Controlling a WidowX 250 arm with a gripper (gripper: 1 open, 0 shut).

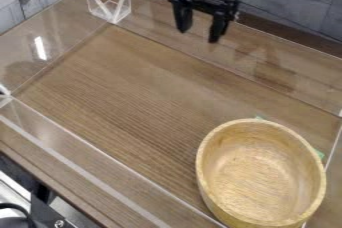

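Observation:
My black gripper (203,14) is at the top centre of the camera view, small and somewhat blurred, over the back of the wooden table, its two fingers apart with no object visible between them. A large tan wooden bowl (261,157) sits at the front right of the table.
A white wire-like object (110,8) stands at the back left. Small green bits peek out beside the bowl's right side. The middle and left of the wooden table (120,92) are bare. Black cables and a black fitting over a pale grey surface show beyond the front left edge.

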